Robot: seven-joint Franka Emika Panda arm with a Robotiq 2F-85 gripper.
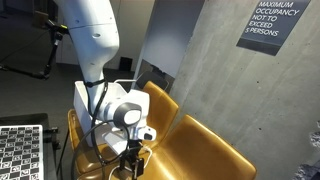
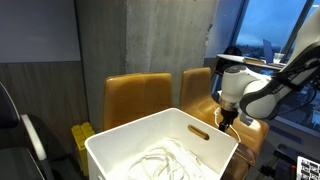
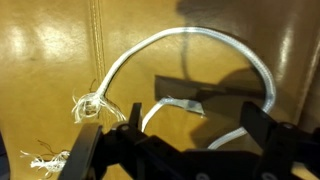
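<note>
A white rope (image 3: 185, 31) with a frayed end (image 3: 88, 105) lies in a wide curve on the tan leather seat in the wrist view. My gripper is open above it, dark fingers spread on either side of a short stretch of the rope that has a whitish wrap. Nothing is gripped. In exterior view 1 the gripper (image 1: 131, 165) hangs low over the seat; its fingertips are too small there to make out.
A white bin (image 2: 118, 137) holding a heap of white rope (image 2: 165, 160) stands beside the arm. More frayed strands (image 3: 48, 162) lie at lower left in the wrist view. Tan chairs (image 1: 205, 150) line the wall; their seats to the right look clear.
</note>
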